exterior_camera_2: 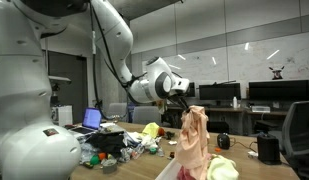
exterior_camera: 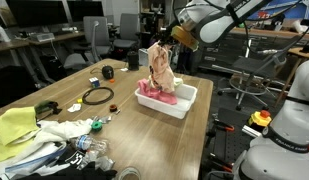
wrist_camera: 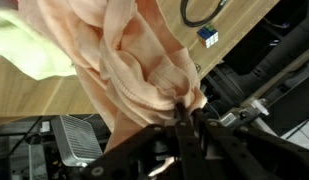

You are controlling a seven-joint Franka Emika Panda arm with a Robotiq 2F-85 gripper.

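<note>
A peach-pink cloth (exterior_camera: 161, 68) hangs in long folds from my gripper (exterior_camera: 163, 43), which is shut on its upper end above the white bin (exterior_camera: 165, 107). In the second exterior view, the same cloth (exterior_camera_2: 195, 145) drops from the gripper (exterior_camera_2: 190, 108) down toward the bin. Close up in the wrist view, the cloth (wrist_camera: 129, 65) bunches at the fingertips and leaves much of the fingers in sight. Pink fabric (exterior_camera: 166, 97) lies inside the bin. A pale cream cloth (exterior_camera_2: 222, 168) shows beside the hanging one.
Left of the bin, the wooden table holds a black cable coil (exterior_camera: 96, 96), a clear bottle (exterior_camera: 91, 145) and a pile of clothes with a yellow cloth (exterior_camera: 16, 125). Bare tabletop (exterior_camera: 144, 135) lies in front of the bin. Monitors and chairs stand behind.
</note>
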